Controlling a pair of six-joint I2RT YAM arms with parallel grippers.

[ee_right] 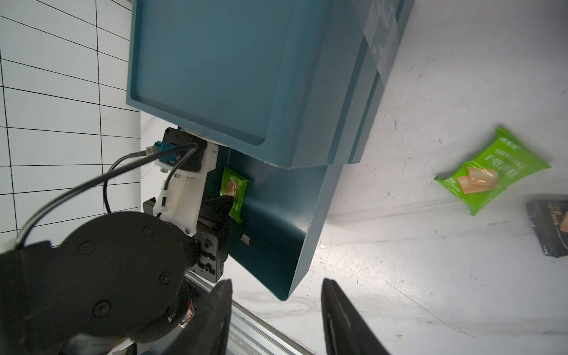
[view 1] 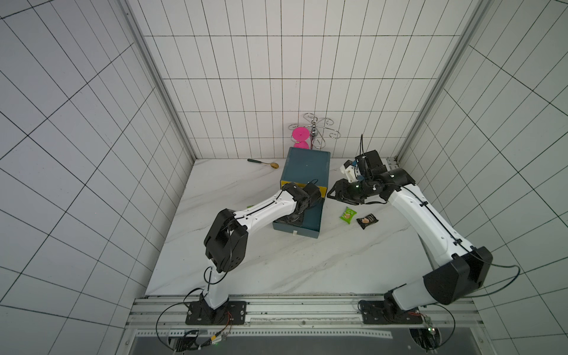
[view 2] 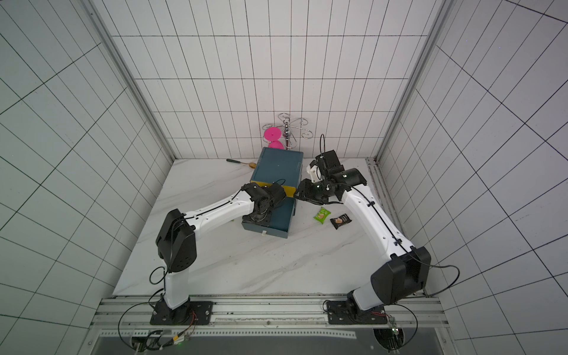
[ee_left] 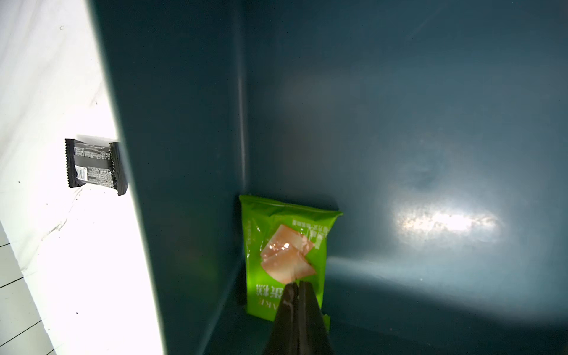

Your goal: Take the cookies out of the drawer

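Observation:
Inside the pulled-out blue-grey drawer (ee_right: 281, 227), a green cookie packet (ee_left: 284, 242) lies flat against the side wall. My left gripper is shut with nothing between its fingers. Its tips overlap the packet's lower part in the left wrist view, and the packet lies outside them. From the right wrist view the same packet shows beside the left gripper's dark fingers, partly covered. My right gripper hangs open and empty beside the drawer. In the top left view the left arm hides the packet.
On the table right of the drawer lie another green packet (view 1: 348, 214) and a black packet (view 1: 367, 221). The cabinet (view 1: 306, 165) stands behind the drawer, with a metal rack (view 1: 314, 129) at the back. Table space at the front is clear.

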